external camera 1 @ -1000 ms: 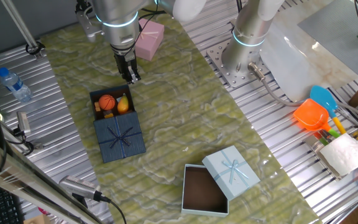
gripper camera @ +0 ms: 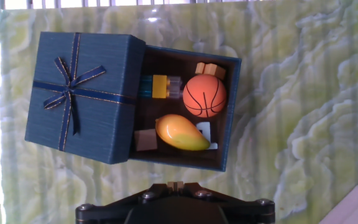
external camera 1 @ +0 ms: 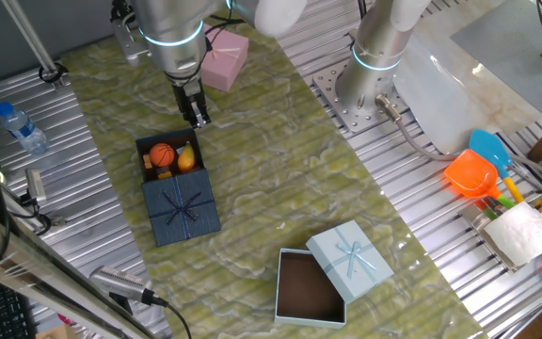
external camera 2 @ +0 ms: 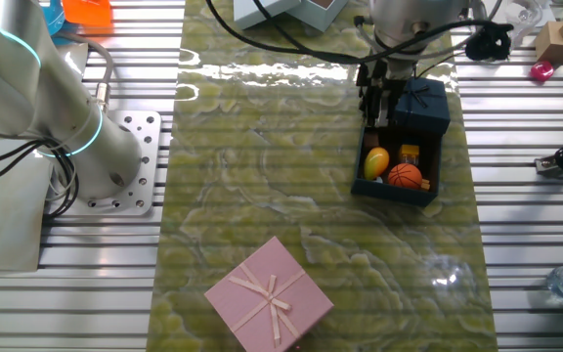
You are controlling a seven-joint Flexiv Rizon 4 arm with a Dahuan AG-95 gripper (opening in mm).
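A dark blue gift box (gripper camera: 229, 112) stands partly uncovered on the mat, its bowed lid (gripper camera: 98, 118) lying askew over one side. Inside it rest a small basketball (gripper camera: 204, 96), a mango (gripper camera: 182, 132), a yellow-and-clear block piece (gripper camera: 160, 86), a wooden piece (gripper camera: 211, 70), a brown block (gripper camera: 145, 140) and a pale piece (gripper camera: 206, 130) partly hidden by the mango. My gripper is shut, with nothing seen between its fingertips. In exterior view 1 the gripper (external camera 1: 199, 121) hangs beside the box's open end, apart from the contents.
A light blue box (external camera 1: 310, 292) stands open and empty, its lid (external camera 1: 351, 261) leaning across one edge. The closed pink box (external camera 2: 269, 296) sits at the mat's other end. A water bottle (external camera 1: 23, 129) and toy shovels (external camera 1: 473, 176) lie off the mat. Mid-mat is clear.
The arm's upper part has shifted slightly to the left in exterior view 1, and the gripper barely moves. Boxes and contents stay where they were.
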